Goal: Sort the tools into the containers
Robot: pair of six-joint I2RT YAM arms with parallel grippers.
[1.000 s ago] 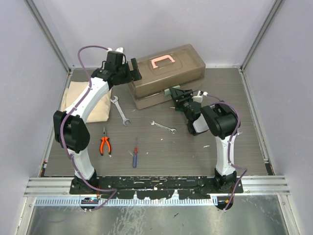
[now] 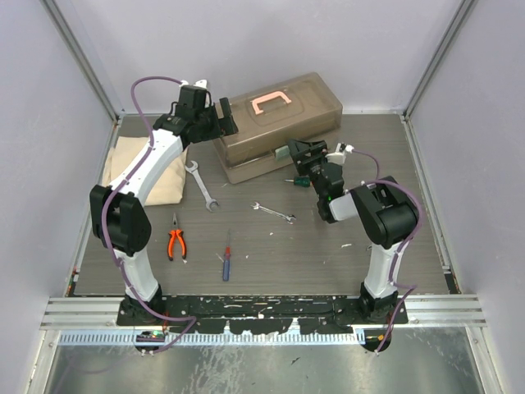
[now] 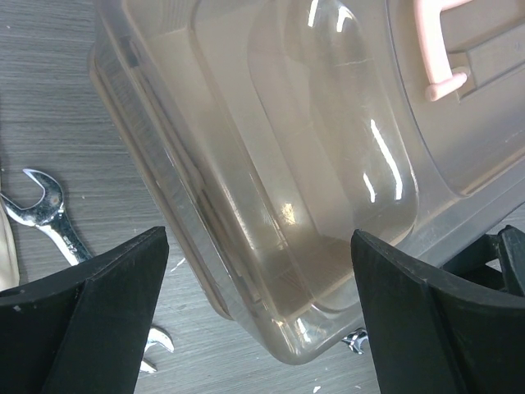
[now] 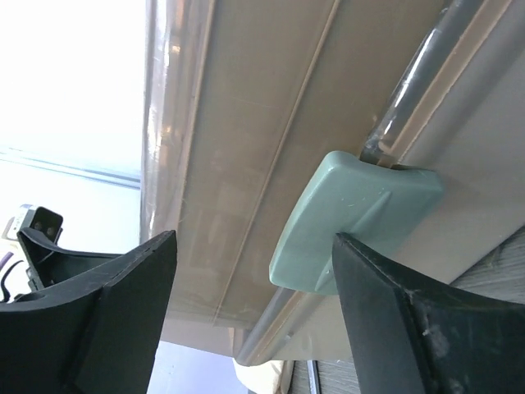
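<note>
A translucent brown toolbox with a pink handle stands lidded at the back. My left gripper is open over its left end; in the left wrist view the box's corner shows beyond the spread fingers. At the front face, my right gripper is open before the pale green latch, with nothing held. On the table lie a large wrench, a small wrench, orange pliers and a screwdriver. A dark green-handled tool is partly hidden beneath the right gripper.
A folded beige cloth lies at the left, partly under the left arm. White walls bound the table at the back and sides. The table's front middle and right back are mostly free.
The right arm has swung outward to the right, while its gripper stays near the latch and shifts slightly. The toolbox has moved very slightly. The left arm is still.
</note>
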